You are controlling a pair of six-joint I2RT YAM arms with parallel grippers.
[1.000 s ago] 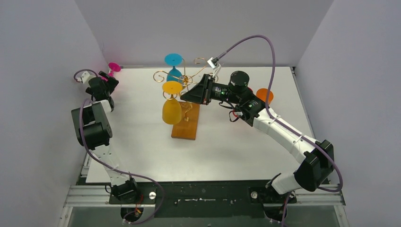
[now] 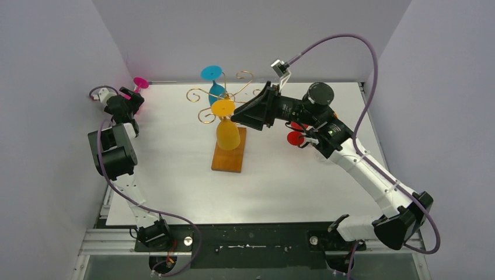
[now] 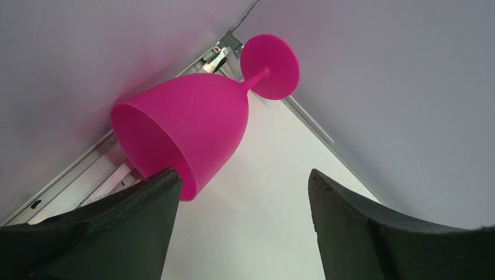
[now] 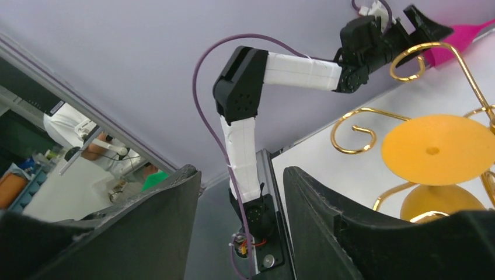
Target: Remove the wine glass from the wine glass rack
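The gold rack (image 2: pixel 195 93) on a wooden base (image 2: pixel 227 161) holds a yellow wine glass (image 2: pixel 227 135) and a blue one (image 2: pixel 211 74). My right gripper is open beside the rack, near the yellow glass's foot (image 4: pixel 438 149), with nothing between its fingers. My left gripper is open at the far left back, facing a pink wine glass (image 3: pixel 181 128) lying on its side at the edge of the white board.
Red glasses (image 2: pixel 295 139) sit under the right arm, partly hidden. Walls bound the white board (image 2: pixel 280 192) at left, back and right; its front half is clear.
My right arm has moved up and rightward in the top view. The yellow glass on the rack has swung rightward from its earlier place. The left arm has moved slightly toward the back and left.
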